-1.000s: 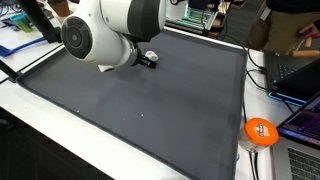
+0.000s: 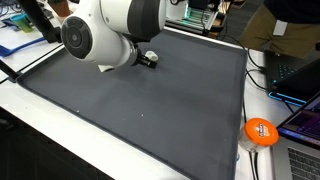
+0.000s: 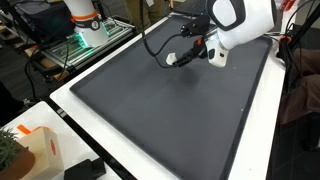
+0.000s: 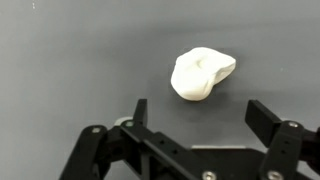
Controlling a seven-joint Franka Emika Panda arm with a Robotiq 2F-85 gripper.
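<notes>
A small, crumpled-looking white object (image 4: pixel 202 73) lies on the dark grey surface. It shows in the wrist view just beyond my gripper, whose black fingers stand wide apart with nothing held between them. In exterior view 1 the same white object (image 2: pixel 152 56) is right beside the gripper's dark tip, near the back of the board. Exterior view 2 shows the white object (image 3: pixel 171 58) at the gripper's side too. A pale patch (image 4: pixel 218 149) is partly hidden behind the gripper at the bottom of the wrist view; I cannot tell what it is.
The dark board (image 2: pixel 150 115) is bare toward the front and right. An orange-topped round object (image 2: pixel 261 132) sits off its right side, near laptops. A black cable (image 3: pixel 147 38) loops over the board by the arm. A potted plant (image 3: pixel 14 155) stands at the near left corner.
</notes>
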